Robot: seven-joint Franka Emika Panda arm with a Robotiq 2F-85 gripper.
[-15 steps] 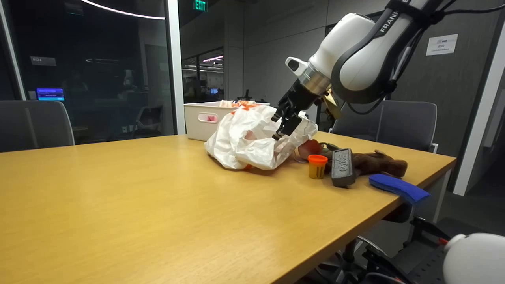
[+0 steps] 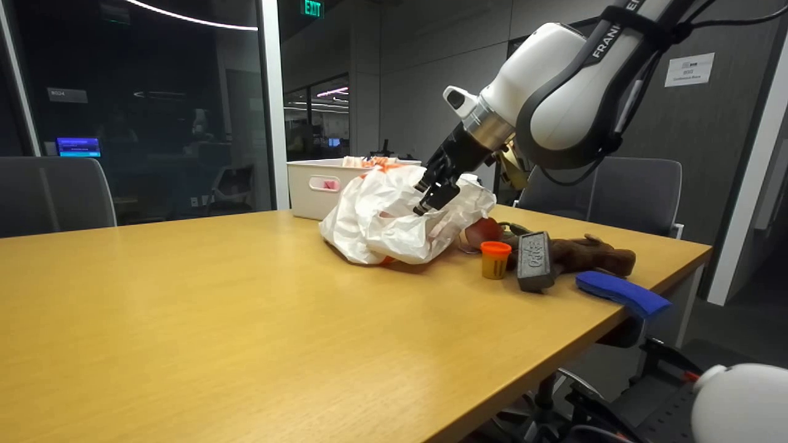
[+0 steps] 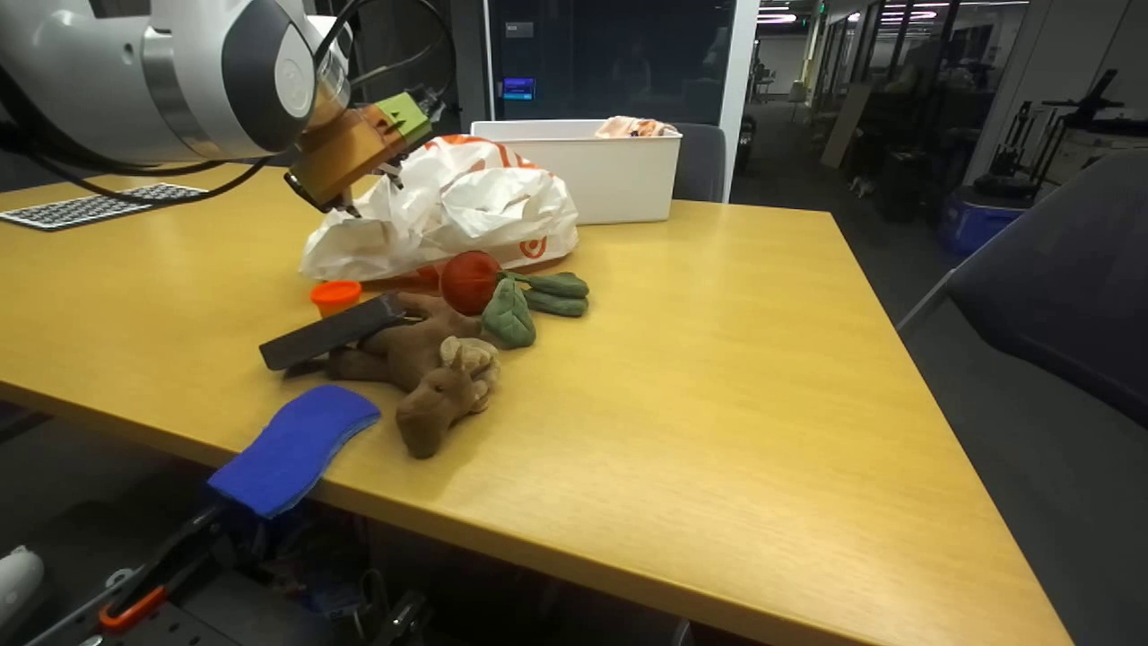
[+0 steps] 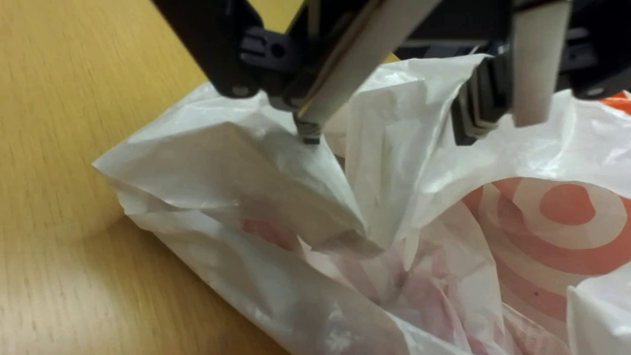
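Observation:
A crumpled white plastic bag (image 2: 384,214) with red-orange markings lies on the table. My gripper (image 2: 421,199) reaches down over it at a slant from the right. In the wrist view a clear gap separates the two fingers of my gripper, and folds of the bag (image 4: 236,171) show below and behind that gap. Whether any plastic is pinched or touched cannot be told. Something pinkish shows inside the bag's opening, mostly hidden by the folds.
A white bin (image 3: 624,178) stands behind the bag. Close in front are an orange-lidded tub (image 2: 495,259), a dark block (image 3: 331,332), a brown plush animal (image 3: 420,355) and a red plush vegetable (image 3: 470,282). A blue cloth item (image 3: 296,447) overhangs the edge. Much of the table is clear.
In exterior view 1 my gripper has shifted a little to the left over the bag, and its fingertips look slightly closer together. The bag and the objects around it look unmoved.

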